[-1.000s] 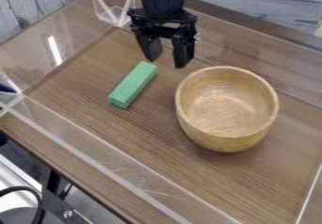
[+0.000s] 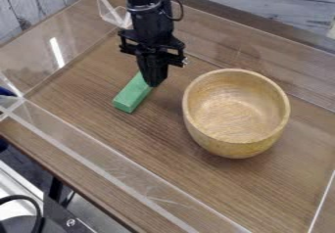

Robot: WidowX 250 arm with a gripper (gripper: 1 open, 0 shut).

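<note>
My black gripper (image 2: 155,59) hangs in the upper middle, just above the far end of a green block (image 2: 132,96) lying flat on the wooden table. The gripper looks shut, with nothing visible between its fingers, though its tip is small and dark.
A large round wooden bowl (image 2: 236,88) sits to the right of the green block. The table's left and near parts (image 2: 157,183) are mostly bare, with a black cable at the bottom left corner. The far table behind the bowl is clear.
My gripper has come lower and nearer, toward the green block's far end. The block and bowl stay about where they were.
</note>
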